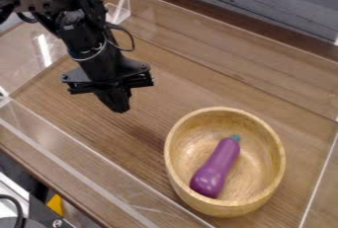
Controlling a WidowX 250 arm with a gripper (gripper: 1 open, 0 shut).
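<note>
The black gripper (117, 100) reaches down from the upper left and hangs over the wooden table at the left of centre, its fingers shut with nothing visible between them. To its right and nearer the front, a light wooden bowl (185, 183) holds a purple eggplant (215, 169) with a green tip, lying lengthwise inside it.
The table (199, 64) is bare around and behind the bowl and to the right of the gripper. A grey panelled edge (264, 0) runs along the back. A dark cable lies at the lower left corner.
</note>
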